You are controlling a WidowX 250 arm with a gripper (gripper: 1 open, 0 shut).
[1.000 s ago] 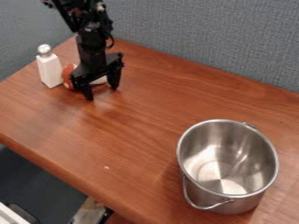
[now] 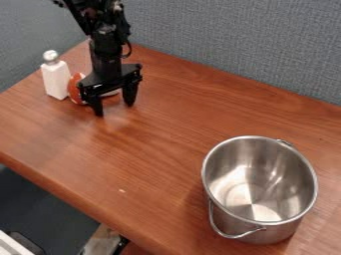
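Note:
My black gripper (image 2: 112, 98) is low over the table at the upper left, its fingers pointing down around or just in front of a red object (image 2: 78, 88), which is partly hidden behind it. Whether the fingers hold that object I cannot tell. A white bottle with a silver metal cap (image 2: 56, 78) stands upright just to the left of the red object.
A large steel pot (image 2: 260, 184) with two wire side handles stands at the right front. The middle of the wooden table (image 2: 160, 149) is clear. A grey wall borders the back, and the table's left front edge drops to a dark floor.
My gripper has shifted slightly over the last second, staying beside the red object. The bottle and pot stand where they were.

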